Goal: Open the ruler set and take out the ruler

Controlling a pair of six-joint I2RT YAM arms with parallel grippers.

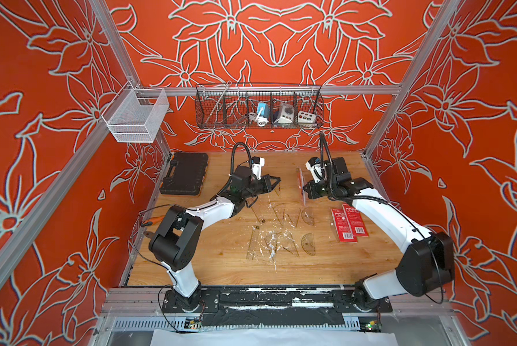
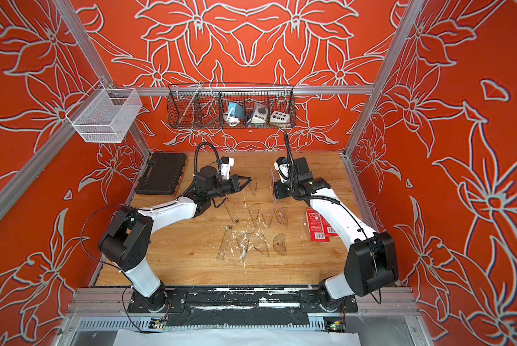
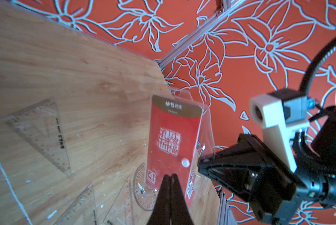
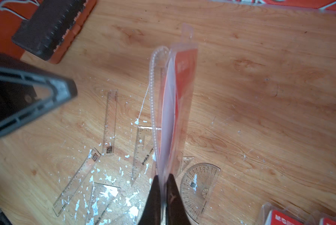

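A clear plastic ruler set packet [image 3: 173, 142] with a red card front and dark gold top band stands upright above the table. My right gripper is shut on its thin lower edge. In the right wrist view, the packet is nearly edge-on; a clear curved ruled piece [image 4: 153, 86] shows along its left side. My left gripper is shut, with nothing showing between its fingers; in the top left view a gap separates it from the packet. Clear rulers and set squares [image 3: 44, 131] and protractors [image 4: 199, 187] lie loose on the table.
Two more red packets [image 1: 344, 225] lie at the right. White scraps litter the wood among the rulers. A black case [image 1: 183, 173] rests at the back left, and an orange tool handle [image 1: 150, 221] shows beside the left arm. The back right wood is clear.
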